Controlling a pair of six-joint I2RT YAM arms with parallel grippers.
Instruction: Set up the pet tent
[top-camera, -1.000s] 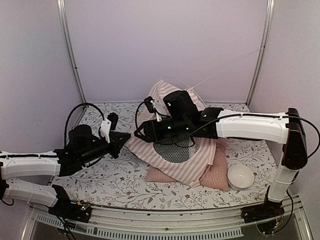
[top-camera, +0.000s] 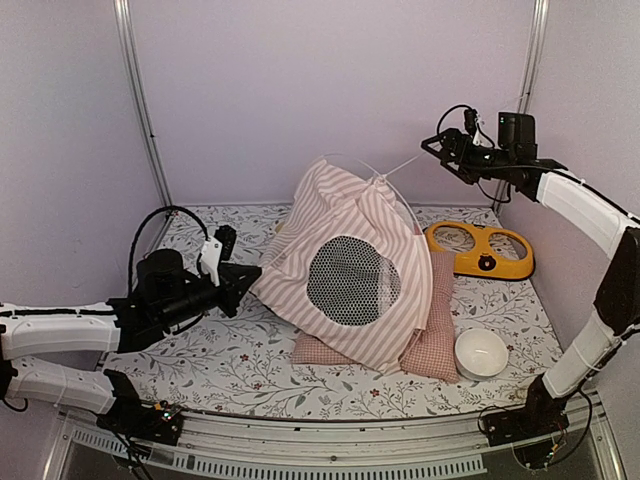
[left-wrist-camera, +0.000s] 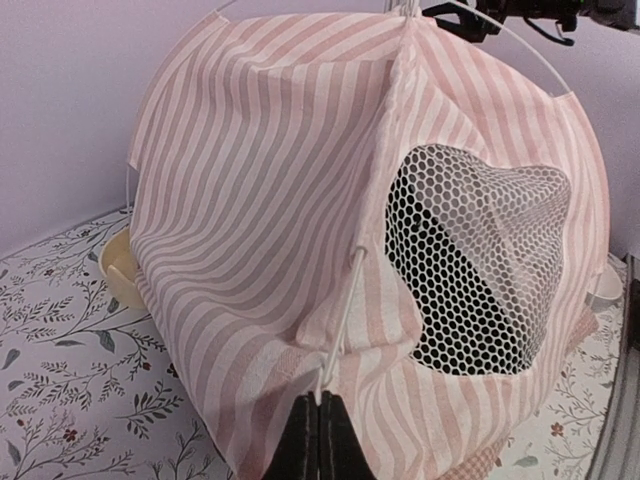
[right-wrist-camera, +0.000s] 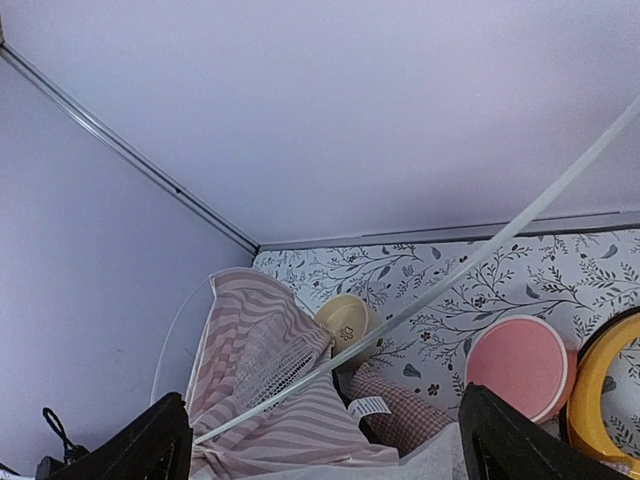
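The pink-striped tent fabric (top-camera: 315, 200) with a round mesh window (top-camera: 350, 280) leans partly raised over a checked cushion (top-camera: 440, 320), thin white poles curving above it. At its left corner my left gripper (top-camera: 245, 275) is shut on a white pole (left-wrist-camera: 353, 280) whose end runs into its fingertips (left-wrist-camera: 318, 405). My right gripper (top-camera: 440, 145) is raised above the back right of the tent, open, with a long pole (right-wrist-camera: 520, 220) crossing in front of it in the right wrist view.
A yellow double-ring holder (top-camera: 505, 268) sits at back right, a white bowl (top-camera: 481, 350) at front right. The right wrist view shows a pink cup (right-wrist-camera: 515, 365) and a cream cup (right-wrist-camera: 345, 318). Floor at left front is clear.
My right arm has swept from over the middle of the tent up and right to the back right, uncovering the mesh window. My left gripper stays where it was.
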